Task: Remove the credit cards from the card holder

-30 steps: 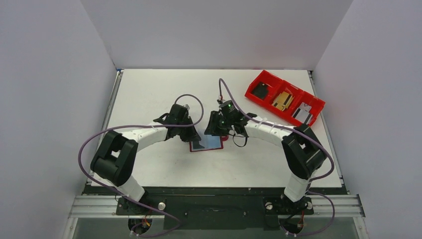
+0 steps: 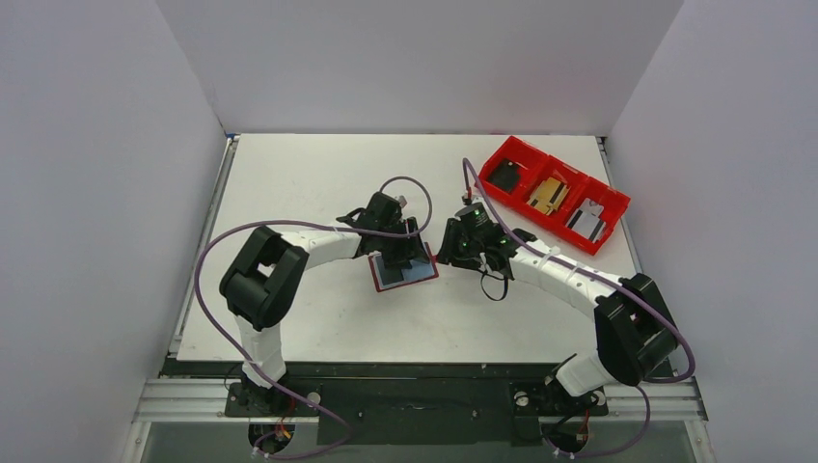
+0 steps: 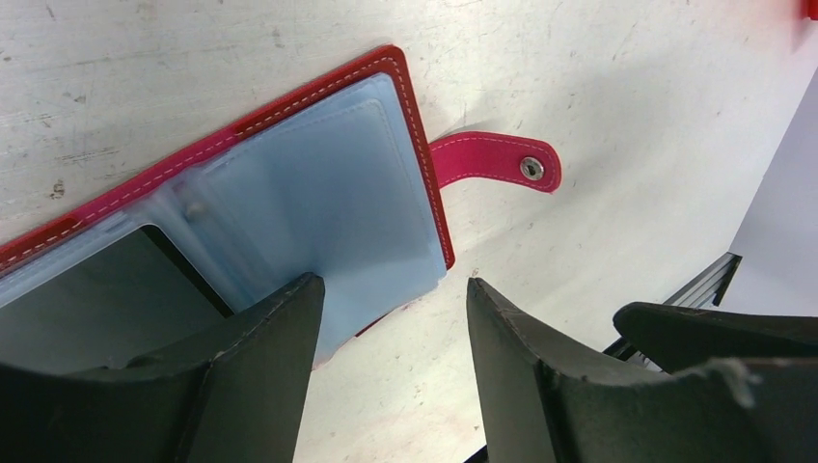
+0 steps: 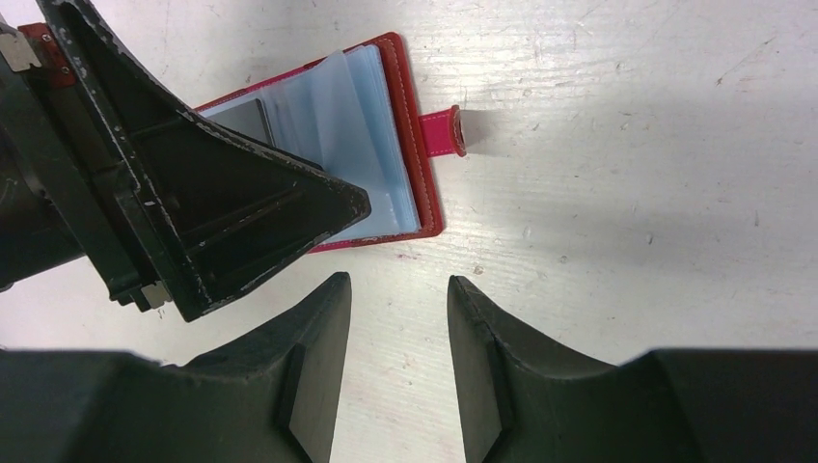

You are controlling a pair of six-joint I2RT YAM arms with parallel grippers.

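Observation:
The red-edged card holder (image 2: pixel 422 270) lies spread on the white table, with clear sleeves (image 3: pixel 338 183) and a snap strap (image 3: pixel 497 161) sticking out on its right. A dark card (image 3: pixel 106 309) shows in its left part. Over the holder stands my left gripper, its fingers part open, one finger (image 3: pixel 289 338) overlapping the sleeve's lower edge in the left wrist view. Whether it touches the sleeve I cannot tell. To the right of the holder is my right gripper, fingers apart with only bare table between them.
At the back right sits a red tray (image 2: pixel 617 204) of three compartments, holding dark, gold-coloured and silver-white cards. My left gripper's body blocks part of the holder in the right wrist view. Front and left of the table are bare.
Both arms have shifted right, my left gripper from the holder's left part onto its right part, and my right gripper off to its side. The holder has turned slightly. The tray looks unchanged.

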